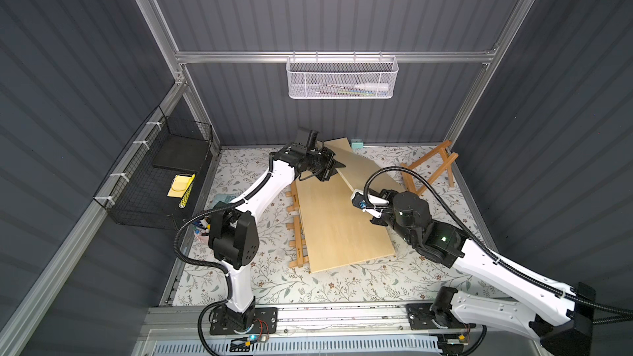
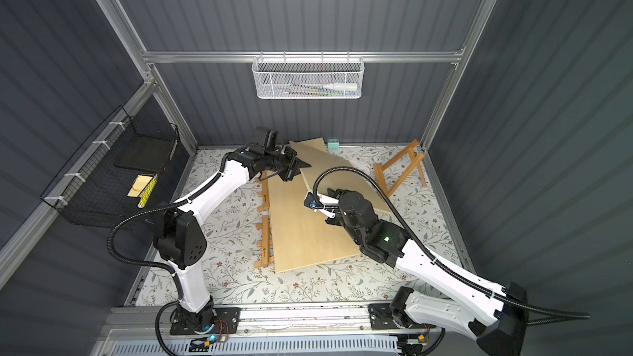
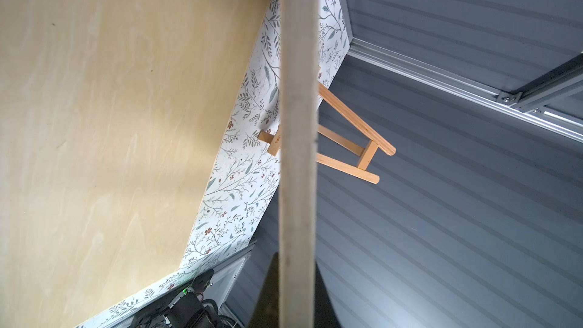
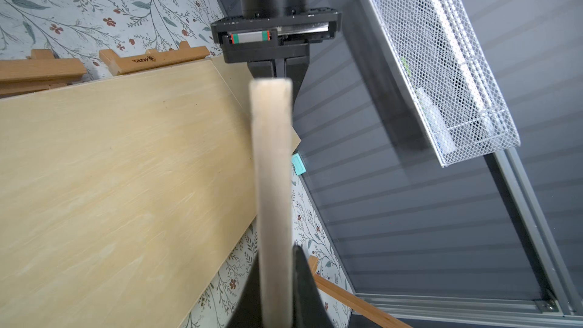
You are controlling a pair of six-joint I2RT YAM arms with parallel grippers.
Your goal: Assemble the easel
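A thin wooden board [image 1: 361, 164] is held raised and tilted above a larger pale board [image 1: 339, 230] lying in the middle of the table. At the raised board's far left corner, my left gripper is shut on its edge, which runs between the fingers. Nearer the front, the right gripper is shut on the same board, its edge upright between the fingers. A wooden easel frame [image 1: 432, 170] stands by the right wall. More wooden easel parts [image 1: 298, 240] lie along the flat board's left side.
On the back wall hangs a white mesh basket [image 1: 343, 80] with several items. A black wire basket [image 1: 161, 178] is mounted at left. A small teal block [image 1: 356, 143] sits at the back edge. Patterned table [image 1: 428, 270] is bare at front right.
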